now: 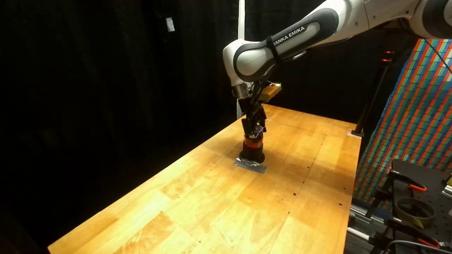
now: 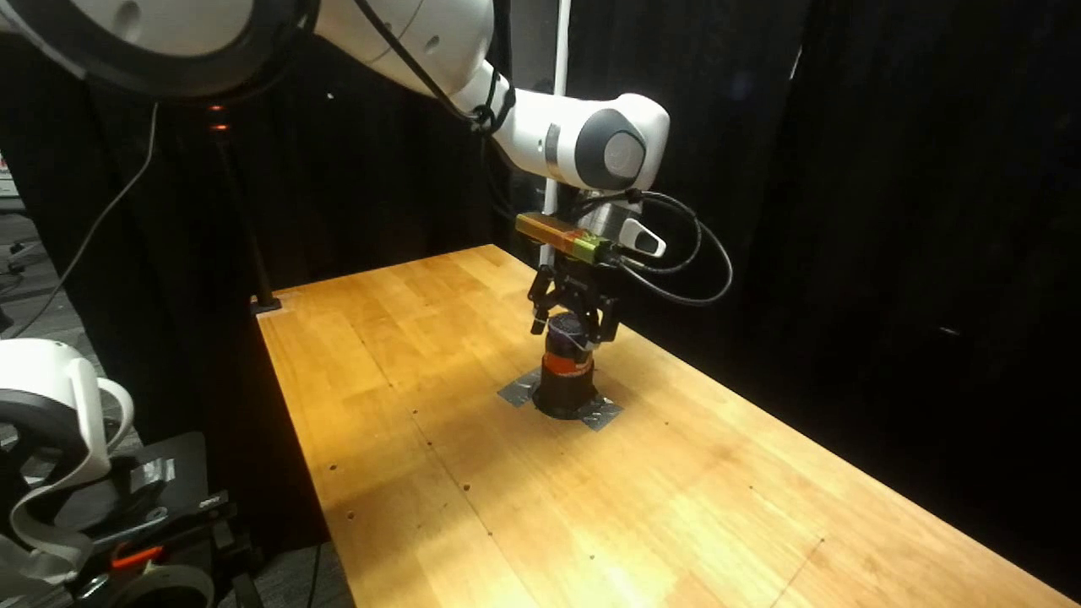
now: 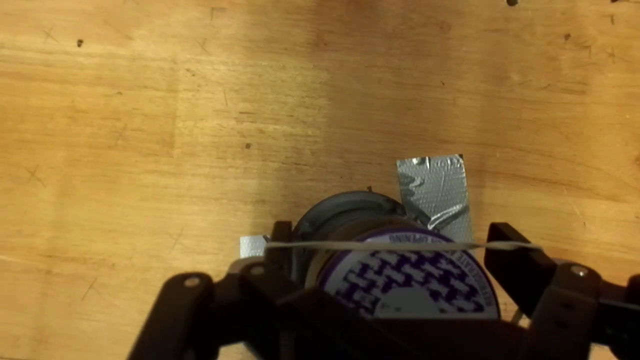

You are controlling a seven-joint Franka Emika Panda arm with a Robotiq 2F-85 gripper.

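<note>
An upright jar (image 2: 569,351) with a purple-and-white lid (image 3: 414,282) stands in a dark round base (image 1: 252,156) on the wooden table. Silver tape (image 3: 436,192) lies flat beside the base on the tabletop. Over the lid is my open gripper, one finger (image 3: 516,252) to the right of the jar and the other to the left. A pale band (image 3: 336,245) stretches between the two fingertips, across the lid in the wrist view. The near part of the lid is hidden by the gripper body.
Wide bare stretches of table (image 1: 203,207) surround the jar. A black post (image 1: 373,97) rises at the table's far corner. Beside the table, a dark cart (image 1: 417,177) carries clamps and a tape roll (image 1: 414,211).
</note>
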